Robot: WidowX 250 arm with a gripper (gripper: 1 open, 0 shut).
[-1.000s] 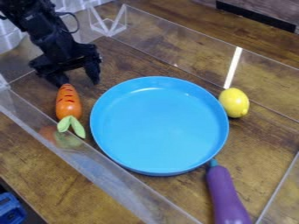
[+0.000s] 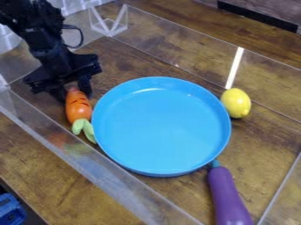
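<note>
My black gripper [image 2: 65, 81] reaches down from the top left, its fingertips at the upper end of an orange toy carrot [image 2: 77, 109] with a pale green top. Whether the fingers close on the carrot is hard to tell. The carrot lies just left of a blue plate [image 2: 161, 125].
A yellow lemon [image 2: 237, 103] sits right of the plate, and a purple eggplant [image 2: 227, 196] lies at the lower right. Clear walls border the wooden surface [image 2: 165, 48], which is bare behind the plate.
My gripper has moved down and toward the carrot. The carrot has shifted slightly to the right, closer to the plate.
</note>
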